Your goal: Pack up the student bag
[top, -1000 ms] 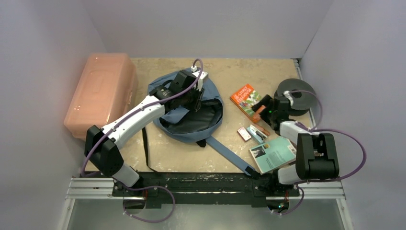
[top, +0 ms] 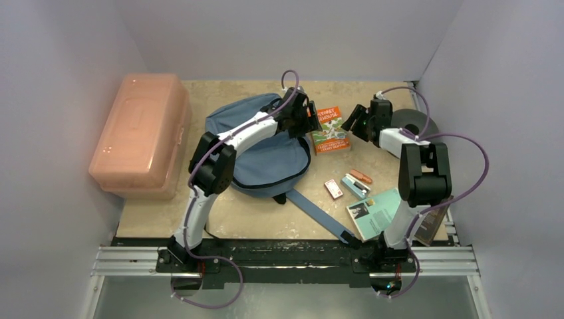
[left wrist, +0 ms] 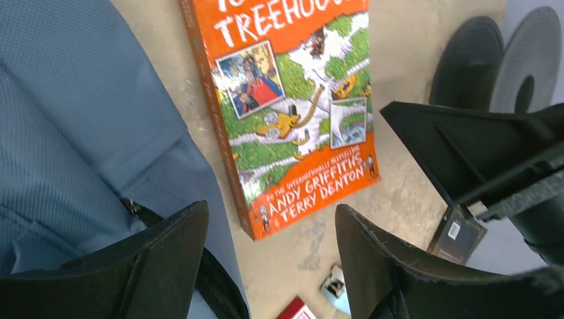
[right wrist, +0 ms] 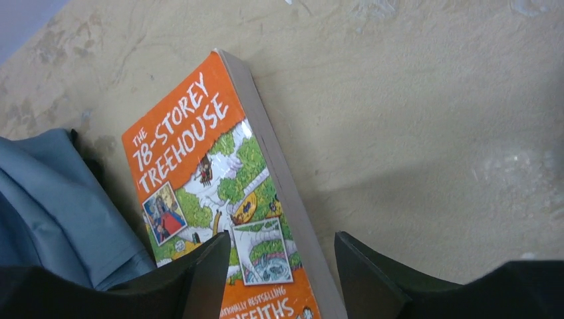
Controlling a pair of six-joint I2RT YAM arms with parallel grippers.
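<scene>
The orange treehouse book [top: 329,131] lies flat beside the bag's right edge, cover up. My left gripper [top: 314,117] stands open over the book's left side, and both its fingers [left wrist: 174,249] show apart in the left wrist view. Across the book, my right gripper [top: 350,125] is parted at its right side. In the right wrist view the book's pale page edge [right wrist: 286,179] runs down between the fingers, with no grip visible. The blue bag [top: 266,163] lies on the table, partly under the left arm; blue fabric hides its inside.
The green book [top: 376,211], a blue pencil box [top: 355,186], an orange item [top: 361,176] and a small red-and-white box [top: 333,189] lie front right. A dark round object [top: 418,119] stands behind the right arm; a pink case [top: 140,136] fills the left.
The orange book has shifted left and straightened. My left gripper has come right to it; my right gripper has moved back and left. Blue fabric now covers the bag's dark inside, which was visible about a second ago.
</scene>
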